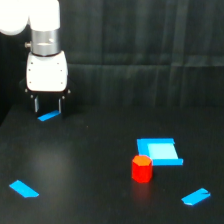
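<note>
At the upper left, the white arm reaches down with its gripper (pixel 48 104) over the dark table. Its two dark fingers stand apart, with nothing visible held between them. A flat blue piece (pixel 48 116) lies on the table just below the fingertips, apparently not gripped. To the right of centre sits a red, many-sided block (pixel 142 168), in front of a blue square (pixel 146 145) with a pale middle and overlapping its lower left edge in view.
Another blue strip (pixel 24 188) lies at the front left, and one more blue strip (pixel 196 197) at the front right. Bare dark table (pixel 85 160) spreads between them. A black curtain (pixel 140 60) closes off the back.
</note>
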